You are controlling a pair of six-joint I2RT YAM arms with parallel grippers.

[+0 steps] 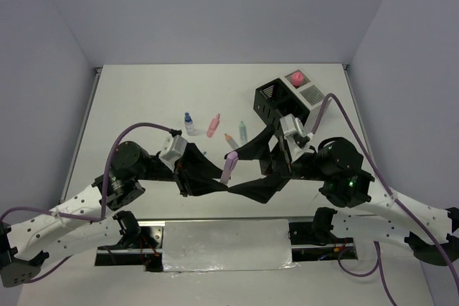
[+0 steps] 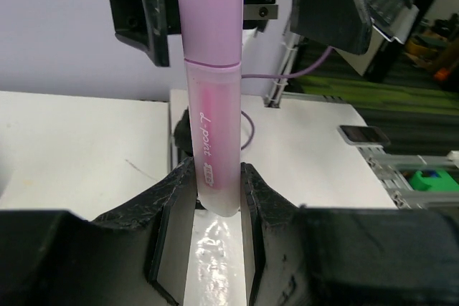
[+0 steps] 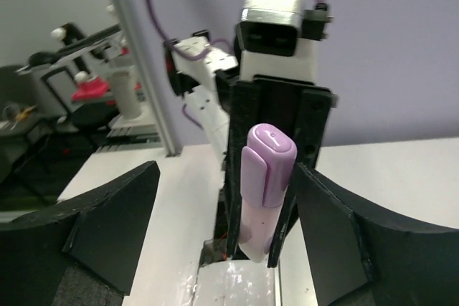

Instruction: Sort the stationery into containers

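Note:
The purple highlighter [image 1: 228, 168] stands tilted between the two arms, its capped end up. My left gripper is shut on its lower end, beside the pale barrel with printed lettering. My right gripper is open, its fingers spread wide on either side of the highlighter's cap and apart from it. A pink marker [image 1: 214, 126], a green marker [image 1: 242, 132], an orange-tipped marker [image 1: 230, 141] and a blue-capped bottle [image 1: 188, 122] lie or stand on the table behind the arms. A black container [image 1: 265, 108] stands at the back right.
Beside the black container are white compartments [image 1: 313, 94], with a pink round object [image 1: 297, 79] in the rear one. The table's back left [image 1: 136, 91] is clear. Both grippers are very close together at the middle.

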